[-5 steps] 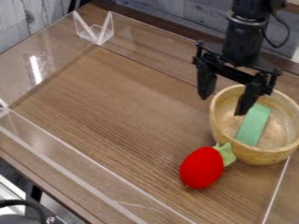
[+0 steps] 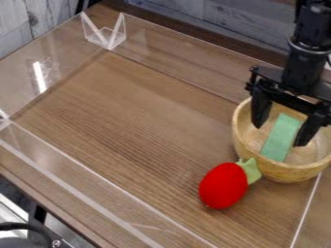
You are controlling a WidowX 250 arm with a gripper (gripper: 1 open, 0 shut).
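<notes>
My black gripper is at the upper right, open, its fingers over a wooden bowl. A light green object lies inside the bowl. A red object with a pale green top, like a strawberry, lies on the table just below and left of the bowl.
A clear plastic item stands at the upper left of the wooden table. Dark cables or parts show at the lower left corner. The middle and left of the table are otherwise clear.
The gripper has moved to the right, over the bowl. The red object and the bowl look unmoved.
</notes>
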